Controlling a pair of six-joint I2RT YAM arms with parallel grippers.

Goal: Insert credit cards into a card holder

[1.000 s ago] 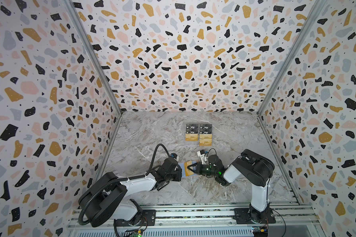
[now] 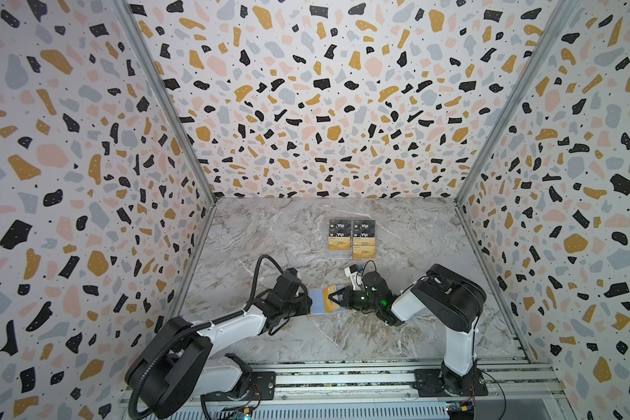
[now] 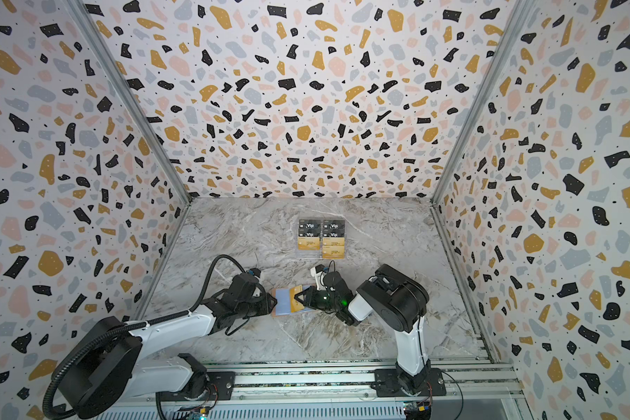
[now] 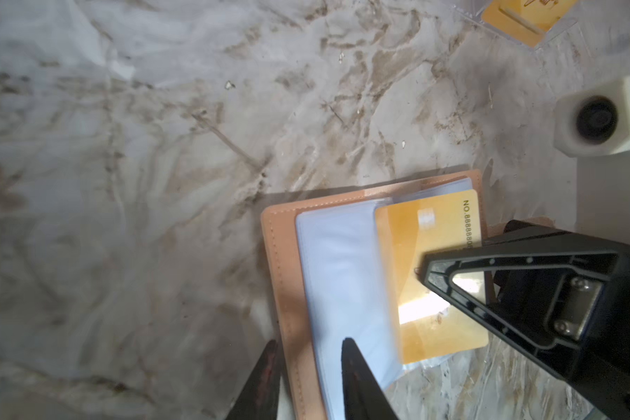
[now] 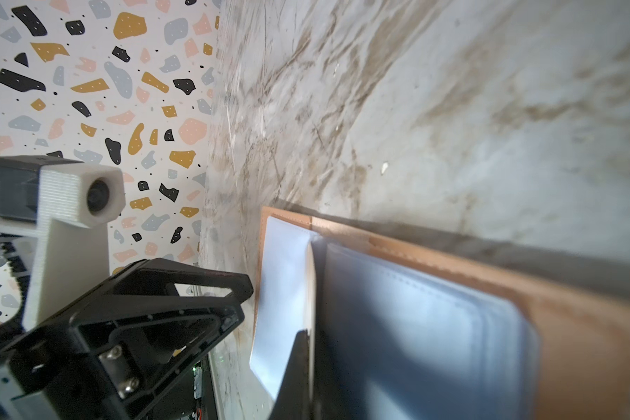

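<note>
A tan card holder [image 4: 290, 280] with pale blue sleeves [image 4: 343, 280] lies open on the marble near the front. A gold card [image 4: 427, 210] numbered "NO.888880…" is tilted up over its right part, between my right gripper's fingertips. In the right wrist view a thin pale edge stands upright at that gripper's tips; whether they hold it is unclear, though the fingers look shut. My left gripper is open at the holder's left side, its fingertips low in the left wrist view.
Two clear stands of black and gold Vip cards [image 2: 339, 238] stand behind the holder. The marble around them is clear on both sides; patterned walls enclose the table.
My left arm has drawn leftward, uncovering more of the holder's left side. My right gripper has moved only slightly left over the gold card.
</note>
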